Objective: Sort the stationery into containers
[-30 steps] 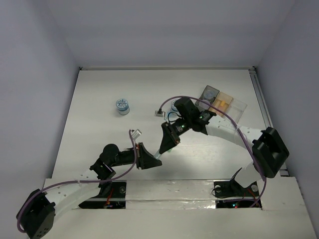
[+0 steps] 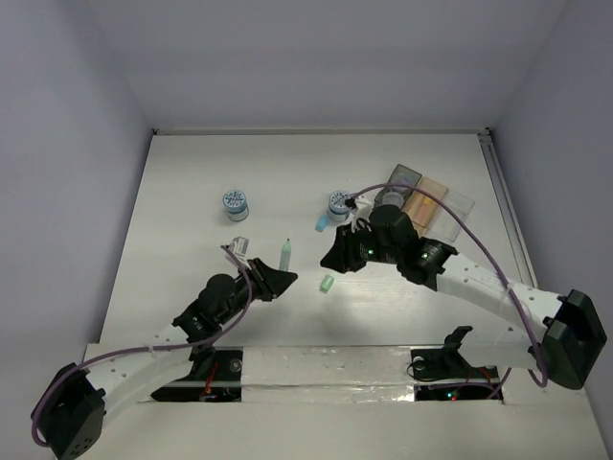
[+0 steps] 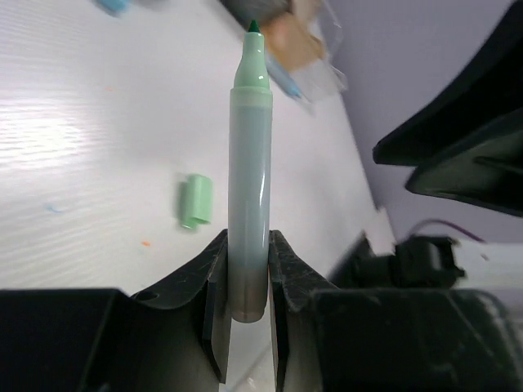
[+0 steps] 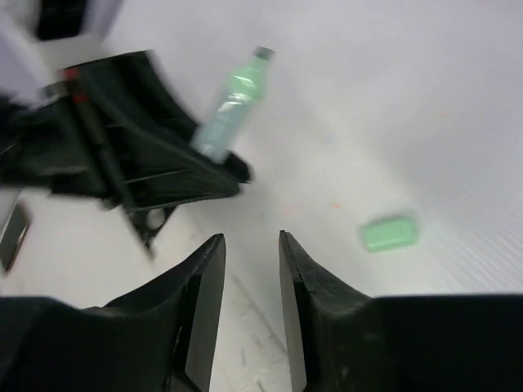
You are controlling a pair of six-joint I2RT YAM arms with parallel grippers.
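A pale green marker stands upright in my left gripper, which is shut on it; its dark green tip points up. My right gripper is apart from the marker, to its right, its fingers close together with nothing visible between the tips in the right wrist view. A small green piece lies on the table between and below the grippers. A small blue piece lies behind them. Three containers, grey, tan and clear, stand at the back right, partly hidden by the right arm.
Two blue-lidded jars stand at the back of the white table. Its left part is clear. Walls enclose the back and sides.
The right gripper has left the marker and moved right. The left gripper has moved up and left with the marker, which now stands upright. The green piece is uncovered.
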